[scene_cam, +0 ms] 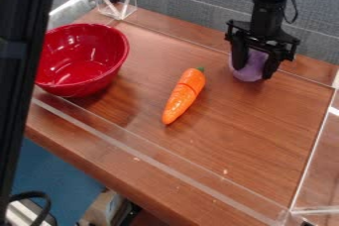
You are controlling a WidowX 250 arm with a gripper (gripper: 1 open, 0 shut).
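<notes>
The black gripper (252, 52) hangs from the arm at the back right, low over the wooden table (239, 151), with its fingers around a purple round object (249, 69). Whether the fingers press on it cannot be told, as they partly hide it. An orange carrot (183, 96) with a green top lies in front of it, near the centre. A red bowl (82, 61) stands at the left of the table.
Low clear panels (117, 7) border the table, with a grey wall behind the gripper. The front right of the tabletop is bare.
</notes>
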